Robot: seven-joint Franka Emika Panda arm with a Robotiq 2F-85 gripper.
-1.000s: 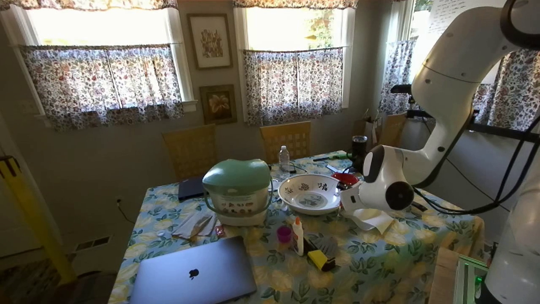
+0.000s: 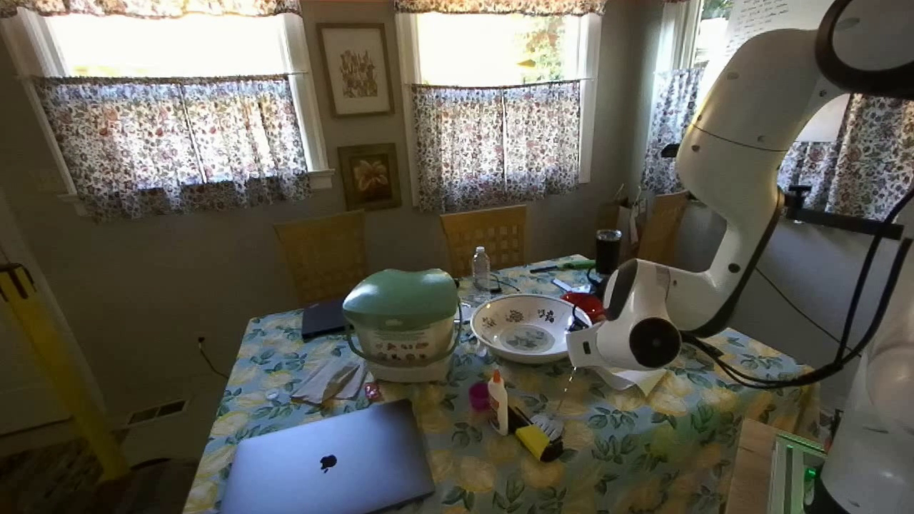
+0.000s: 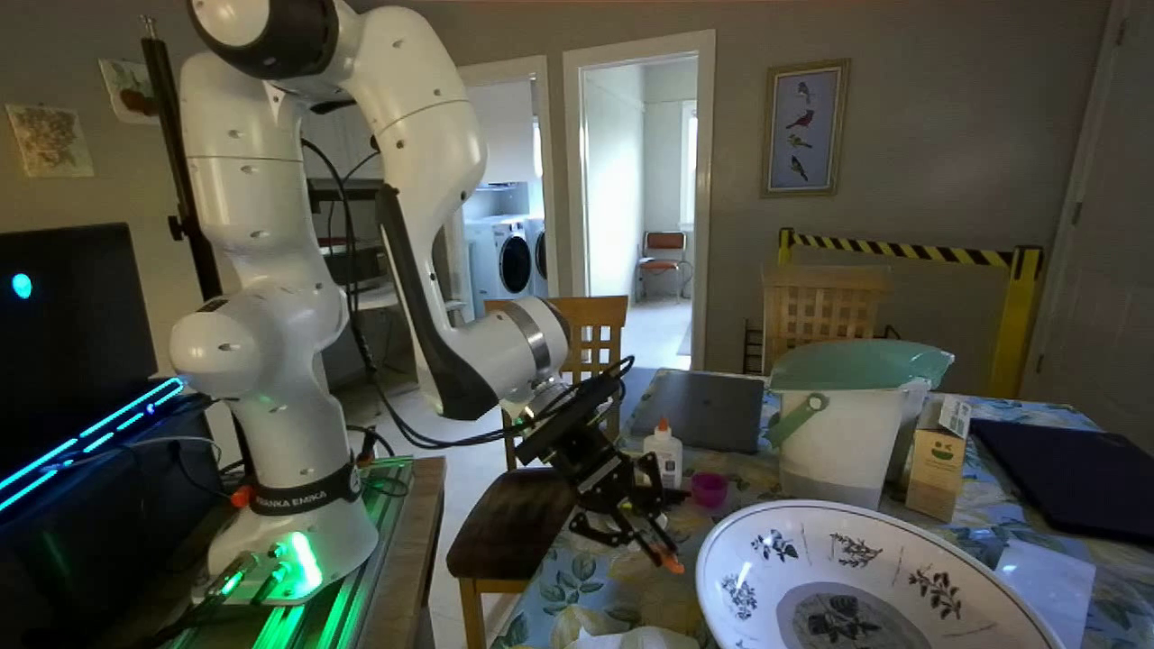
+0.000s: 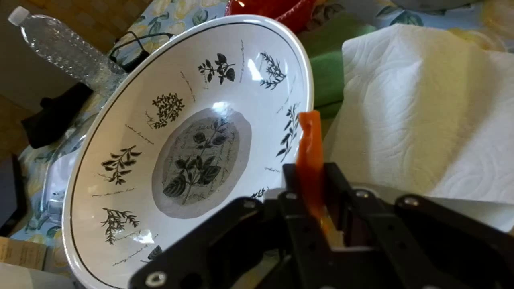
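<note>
My gripper is shut on a slim orange object [image 4: 309, 144], whose rounded end sticks out past the fingertips in the wrist view; its lower part is hidden between the fingers. The white bowl with dark plant prints [image 4: 267, 113] lies just left of the fingers there. Exterior view 2 has the gripper [image 3: 652, 530] pointing down at the bowl's near side, the orange tip [image 3: 673, 563] outside the rim [image 3: 709, 568]. From exterior view 1 the fingers are hidden behind the wrist [image 2: 591, 344]; a thin shiny line [image 2: 565, 387] runs down from there.
A glue bottle [image 2: 498, 402], a pink cup [image 2: 479, 395] and a yellow-black brush [image 2: 540, 441] stand or lie in front of the bowl. A green-lidded bin [image 2: 400, 325] and laptop [image 2: 330, 462] occupy the left. Paper towel [image 4: 414, 115] lies beside the bowl. Front-right tablecloth is clear.
The arm has shifted left and slightly forward in exterior view 1. The glue bottle and brush have moved a little left, and the thin shiny line now shows below the wrist.
</note>
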